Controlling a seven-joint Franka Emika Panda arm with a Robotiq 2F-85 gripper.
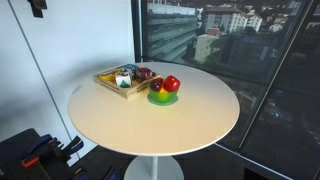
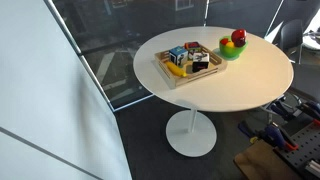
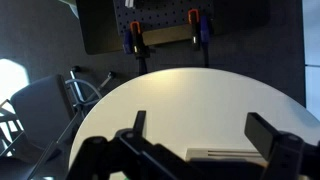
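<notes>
My gripper stands open in the wrist view, its dark fingers wide apart with nothing between them, high above the white round table (image 3: 150,100). A shallow wooden tray (image 2: 190,80) on the table holds a yellow banana-like item (image 2: 176,69), a blue box (image 2: 178,54), a black-and-white box (image 2: 201,61) and other small things. Beside it is a green bowl (image 2: 232,52) with red and yellow fruit (image 1: 171,83). Only the tray's pale edge (image 3: 222,153) shows in the wrist view; the gripper's palm hides part of that area.
Much of the tabletop (image 1: 135,125) is bare. A dark pegboard, with orange-and-blue clamps, lies beside the table. A dark chair (image 3: 60,110) stands off to one side. Windows (image 1: 215,40) rise behind the table.
</notes>
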